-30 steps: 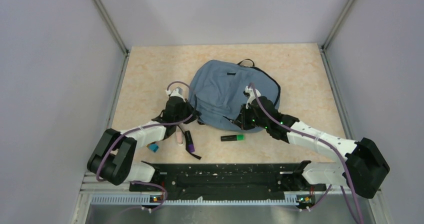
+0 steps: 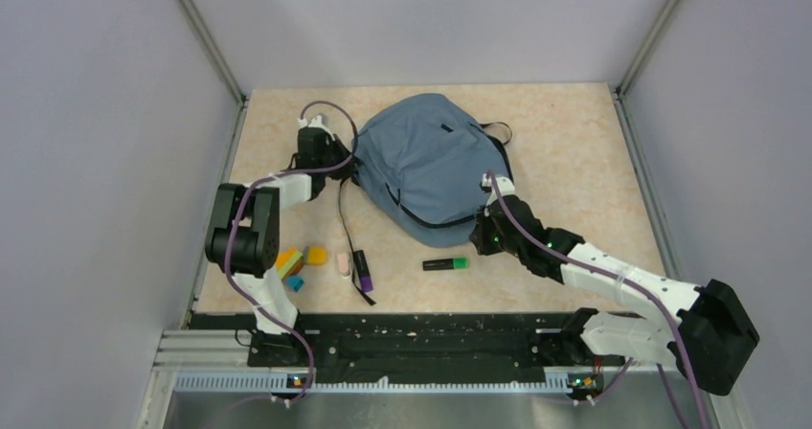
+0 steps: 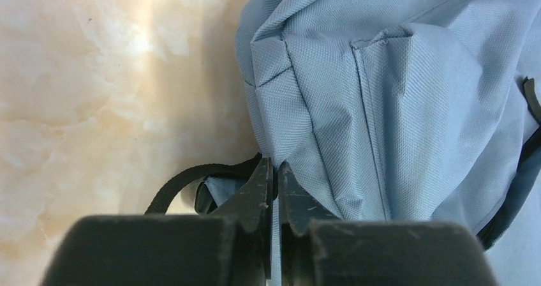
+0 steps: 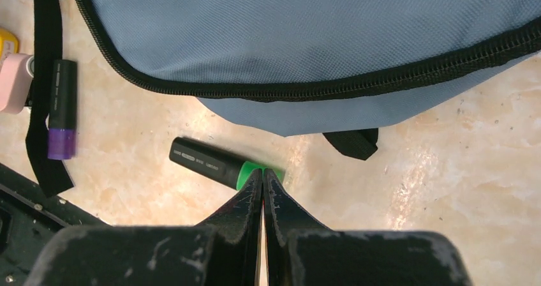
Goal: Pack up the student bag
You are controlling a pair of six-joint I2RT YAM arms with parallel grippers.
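Note:
The blue-grey bag (image 2: 421, 156) lies slanted across the back of the table. At its left corner my left gripper (image 2: 354, 174) has its fingers nearly together, with a narrow gap and the bag's cloth (image 3: 300, 107) and black strap (image 3: 204, 172) right at the tips; whether they grip it is unclear. My right gripper is shut, nothing showing between its fingers, just off the bag's black zipper (image 4: 274, 93) edge. In the right wrist view its tips overlap the green cap of a black marker (image 4: 204, 163) on the table.
A purple-capped marker (image 2: 361, 268) lies by a black strap (image 2: 345, 220). Left of it are a pink item (image 2: 343, 263), a yellow block (image 2: 315, 255), a blue block (image 2: 294, 282) and a multicoloured piece (image 2: 287, 260). The table's right side (image 2: 594, 170) is clear.
The left gripper has moved up and slightly left in the top view, and the bag has turned, its left side shifting the same way. The right gripper has shifted slightly right.

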